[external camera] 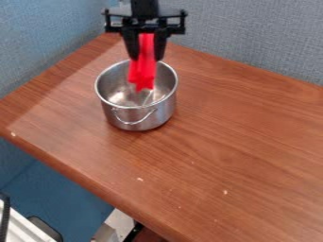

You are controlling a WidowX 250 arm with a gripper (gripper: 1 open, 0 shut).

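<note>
My black gripper (144, 43) is at the top centre of the view, shut on a red object (144, 66) that hangs upright below it. The red object's lower end is over or just inside the mouth of a steel pot (136, 109) with a wire handle, standing on the wooden table (228, 151). The top of the gripper is cut off by the frame's edge.
The table is clear to the right and in front of the pot. Grey-blue padded walls (252, 38) stand behind and at the left. Beyond the table's left edge are the blue floor and some equipment.
</note>
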